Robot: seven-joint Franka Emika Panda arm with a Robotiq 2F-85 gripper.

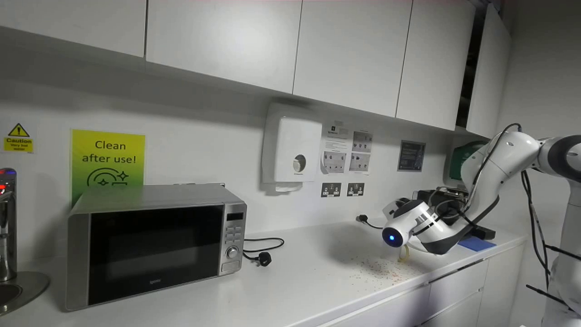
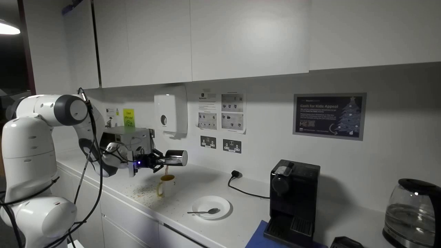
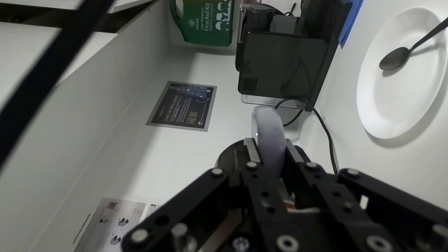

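In the second exterior view, my gripper [image 2: 160, 159] is shut on a shiny metallic cup [image 2: 177, 157], which lies tipped on its side above the counter. Seen from the wrist, a pale curved handle [image 3: 268, 132] sits between the fingers, and most of the cup's body is hidden behind them. Below stands an upright white mug [image 2: 168, 188] with a yellow handle and yellow inside. A thin orange-brown streak shows between the cup and the mug's mouth. Small coloured crumbs [image 2: 142, 194] lie scattered on the counter beside the mug.
A white plate [image 2: 198, 205] with a spoon [image 2: 212, 210] rests right of the mug. Beyond it are a black coffee machine [image 2: 293, 198] on a blue mat and a glass kettle [image 2: 407, 219]. A microwave [image 1: 155, 245] stands left; counter between it and the crumbs has a black plug and cable on it.
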